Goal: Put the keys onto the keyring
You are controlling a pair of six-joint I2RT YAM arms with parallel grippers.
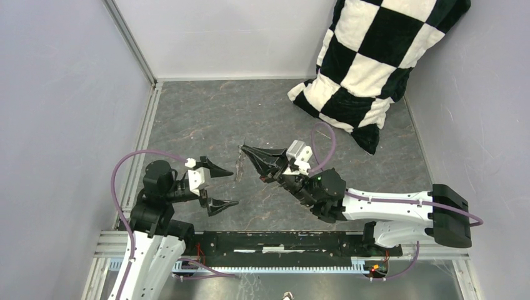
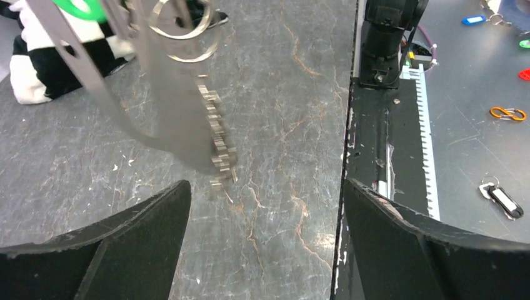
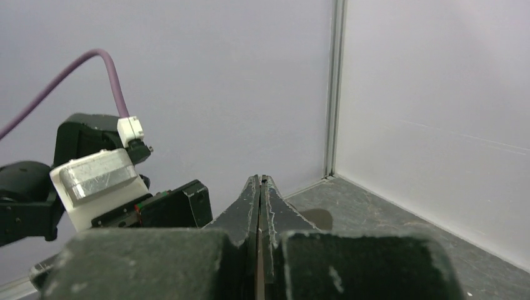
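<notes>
In the top view my right gripper (image 1: 243, 148) points left with its tips together, and a thin metallic key bundle (image 1: 240, 165) hangs from them. The right wrist view shows the same closed tips (image 3: 254, 197); what they pinch is hidden there. My left gripper (image 1: 235, 188) stands open just left of and below the bundle, apart from the right tips. Close up and blurred in the left wrist view are a toothed grey object (image 2: 181, 106), silver rings (image 2: 199, 31) and a green piece (image 2: 84, 7). They lie above and between the spread fingers, with nothing gripped.
A checkered pillow (image 1: 369, 62) leans at the back right. Beyond the front rail, the left wrist view shows an orange clip (image 2: 507, 114), a black tag (image 2: 503, 200) and a blue tag (image 2: 473, 20). The grey tabletop (image 1: 206, 112) behind the grippers is clear.
</notes>
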